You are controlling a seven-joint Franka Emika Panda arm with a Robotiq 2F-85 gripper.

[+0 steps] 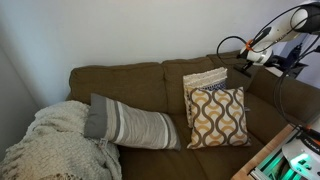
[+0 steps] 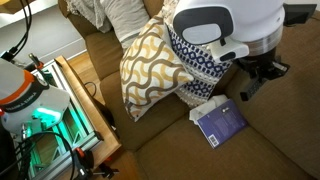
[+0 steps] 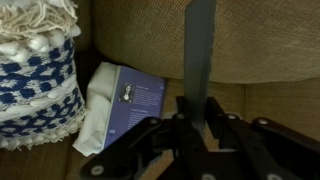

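In the wrist view my gripper is shut on a long, dark grey, flat object (image 3: 200,45), perhaps a remote, that points up and away from the fingers. From the second exterior view, the gripper (image 2: 264,76) hangs over the brown sofa seat, right of a purple book (image 2: 221,122). The same book (image 3: 135,104) lies below and left of the fingers in the wrist view, a white crumpled cloth or packet (image 3: 97,110) along its left side. At the far right of the first exterior view, the gripper (image 1: 243,69) is small and dark.
A yellow-patterned pillow (image 1: 217,117) leans by a blue-and-white fringed pillow (image 3: 38,85). A striped pillow (image 1: 137,124) and a cream blanket (image 1: 65,143) occupy the sofa's left. Bare seat (image 2: 265,155) surrounds the book's right side. A wooden table edge (image 2: 85,105) borders the front.
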